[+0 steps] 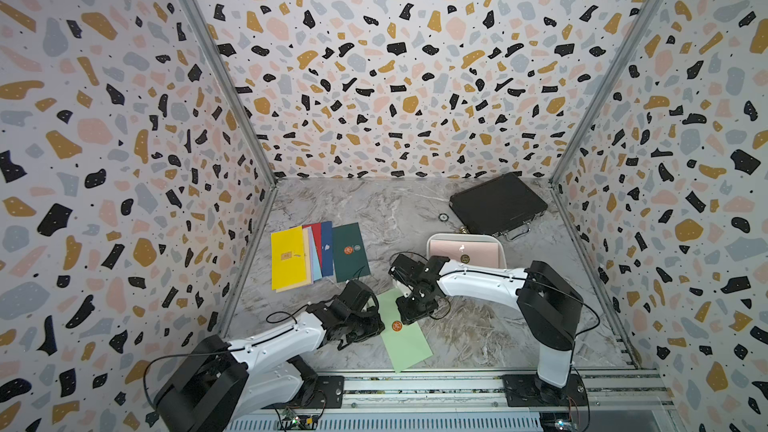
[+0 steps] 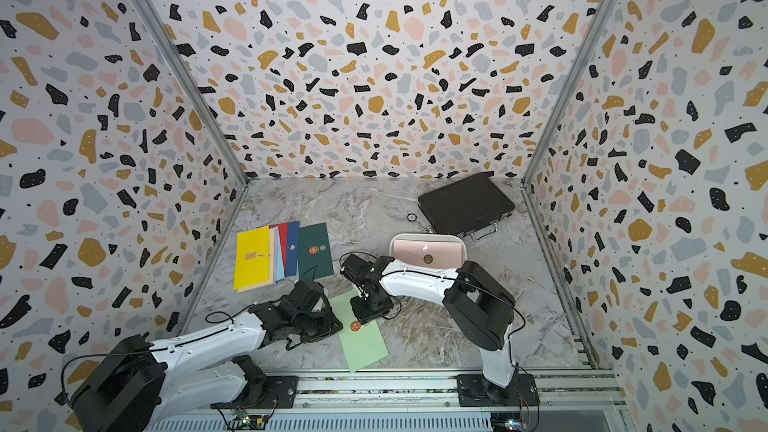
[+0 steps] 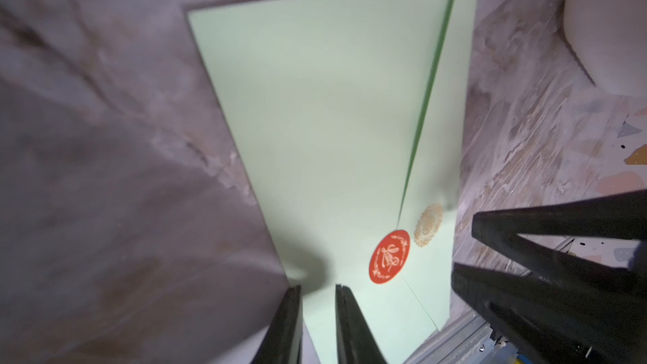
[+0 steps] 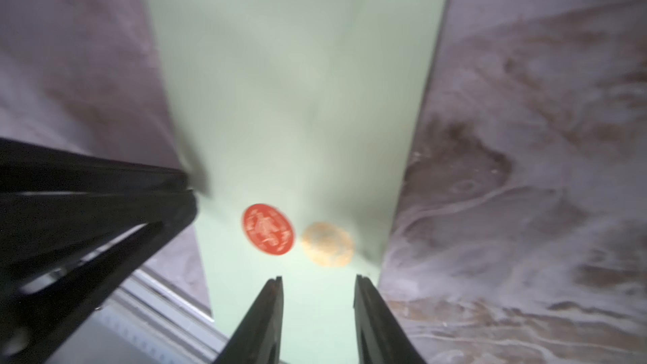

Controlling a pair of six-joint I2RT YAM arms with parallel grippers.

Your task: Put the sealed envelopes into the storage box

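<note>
A light green envelope (image 1: 406, 348) with a red seal (image 3: 389, 256) and a gold seal (image 3: 428, 225) lies flat on the table between the arms. My left gripper is shut on its left long edge. Over the envelope, close to the seals, my right gripper stands open with nothing held. The white storage box (image 1: 503, 254) stands behind the right arm, a pink envelope (image 1: 472, 251) inside it. At the left lie several envelopes: yellow (image 1: 286, 269), red (image 1: 317, 229), blue (image 1: 326, 241) and dark green (image 1: 349, 249).
A black case (image 1: 497, 205) lies at the back right, with a small round object (image 1: 443, 217) beside it. The right forearm hides part of the box's front. Bare marble (image 1: 392, 208) shows at the back middle.
</note>
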